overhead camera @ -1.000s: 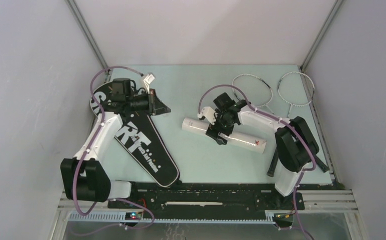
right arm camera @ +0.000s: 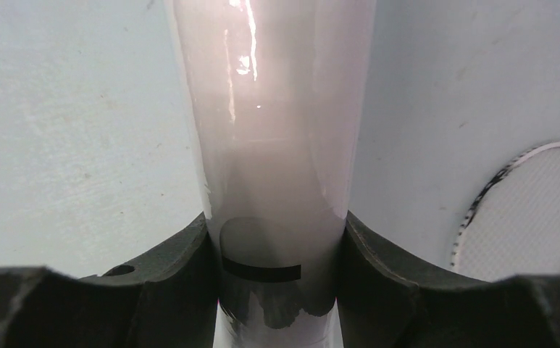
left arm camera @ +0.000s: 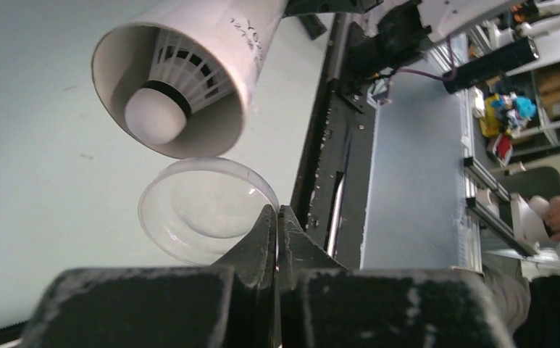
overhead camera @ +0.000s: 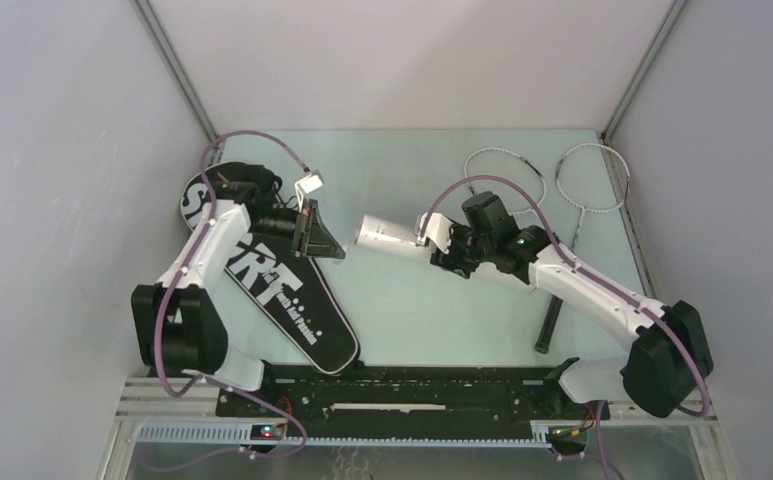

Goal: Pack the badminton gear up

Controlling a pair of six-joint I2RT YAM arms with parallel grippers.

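A white shuttlecock tube (overhead camera: 387, 236) is in my right gripper, which is shut around its middle. Its uncapped end (left arm camera: 240, 94) points toward the left arm, and a shuttlecock (left arm camera: 157, 112) shows just inside the mouth. My left gripper is shut, with the thin rim of a clear plastic cap (left arm camera: 150, 217) pinched at its fingertips. That cap hangs just below the tube's mouth in the left wrist view, clear of the shuttlecock. The black racket bag (overhead camera: 287, 305) lies under and beside the left arm.
Two rackets lie at the right, one with its head (overhead camera: 469, 170) toward the middle and the other (overhead camera: 560, 172) near the right edge. The right arm covers part of their shafts. Table surface (overhead camera: 392, 320) in front of the tube is bare.
My right gripper has lifted the tube off the table and shifted it slightly left, its arm swinging outward. The left gripper has come lower and nearer the tube's open end.
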